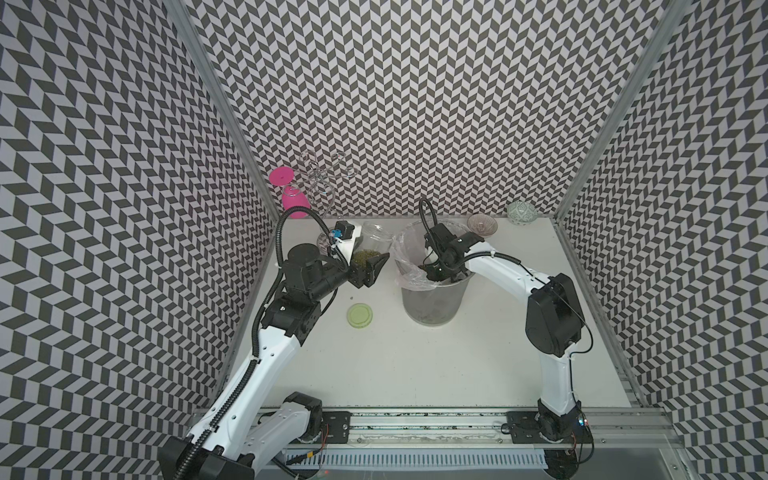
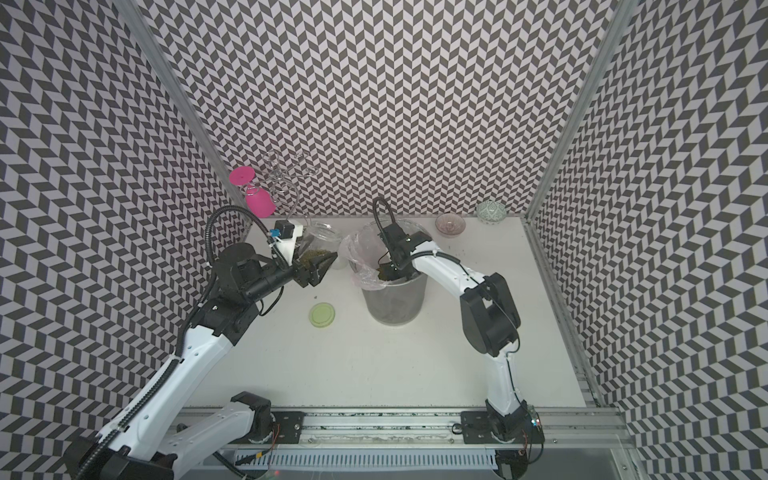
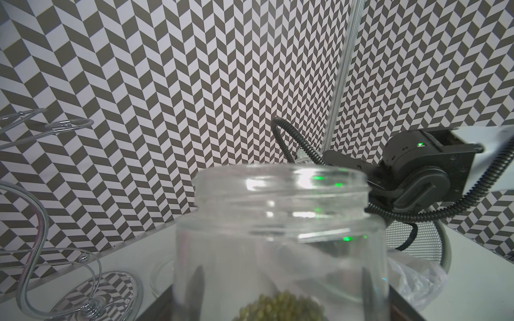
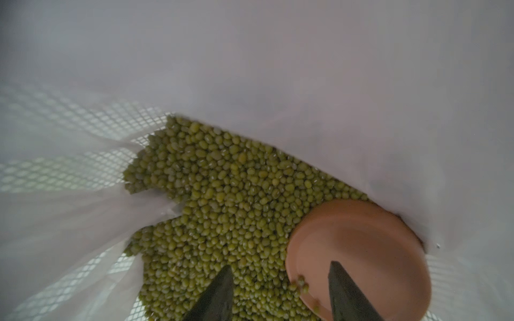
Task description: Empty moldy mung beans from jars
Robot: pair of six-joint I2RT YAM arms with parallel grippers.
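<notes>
My left gripper [image 1: 369,265] is shut on a glass jar [image 3: 278,251] with mung beans [image 3: 283,310] in it, beside the lined bin [image 1: 432,308]. My right gripper reaches down inside that bin, open, nothing between its fingers. Below them lie many loose beans [image 4: 230,192] and an orange round dish-like piece [image 4: 358,251] in the bin. A light green lid [image 1: 359,315] lies on the table in front of the jar.
A wire rack [image 1: 324,172] with pink pieces [image 1: 294,200] stands at the back left. A pink glass bowl [image 1: 481,225] and a pale green one [image 1: 521,211] stand at the back right. The front table is clear.
</notes>
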